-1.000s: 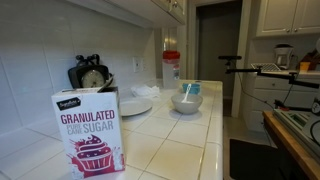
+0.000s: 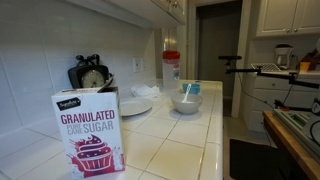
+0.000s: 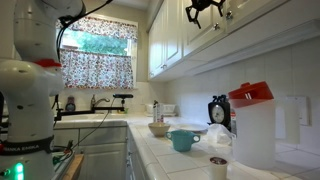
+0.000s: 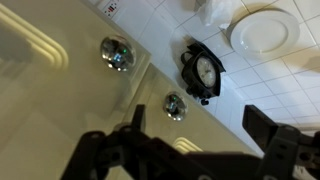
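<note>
My gripper (image 3: 205,12) is open, high up in front of the white upper cabinets (image 3: 187,40) in exterior view 2. The wrist view looks down from it, with its dark fingers (image 4: 132,152) spread wide and nothing held between them. Two round shiny knobs, an upper-left knob (image 4: 117,52) and a lower knob (image 4: 175,106), sit on the cabinet doors there. Whether the gripper touches a door cannot be told. Exterior view 1 does not show the gripper.
Below on the tiled counter (image 2: 165,145) are a sugar box (image 2: 93,135), a black scale-like clock (image 4: 203,72), a white plate (image 4: 265,33), a bowl (image 2: 187,102), a teal mug (image 3: 183,140) and a red-lidded container (image 3: 252,130).
</note>
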